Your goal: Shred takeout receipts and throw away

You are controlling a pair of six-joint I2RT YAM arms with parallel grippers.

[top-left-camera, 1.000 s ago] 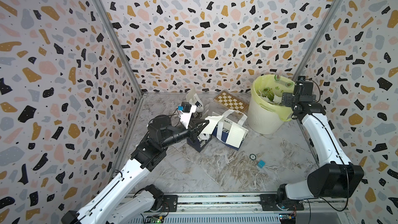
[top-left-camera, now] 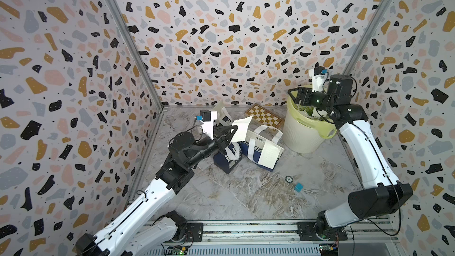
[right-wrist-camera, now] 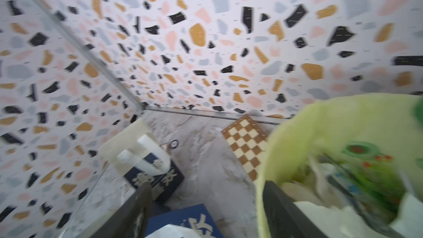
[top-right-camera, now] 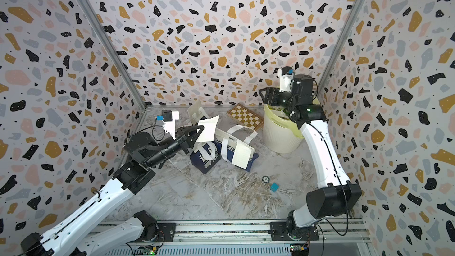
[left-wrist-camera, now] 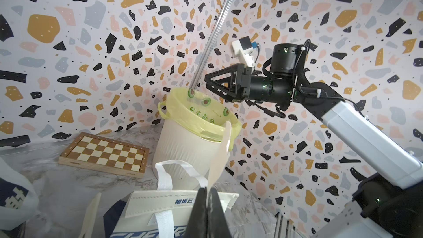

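A white paper slip is pinched in my left gripper, which is shut on it above two blue-and-white takeout bags, one standing and one lying tilted. At the right, a cream bin with a yellow-green liner holds crumpled scraps and bags. My right gripper is over the bin's left rim, its fingers part open with no paper seen between them; in the right wrist view the fingers are blurred.
A checkered board lies at the back, left of the bin. A small round dial and a blue square lie at the front right. The front of the marble table is otherwise clear.
My right arm has risen and moved left across the bin from its right side. My left gripper, with the paper, has lifted slightly.
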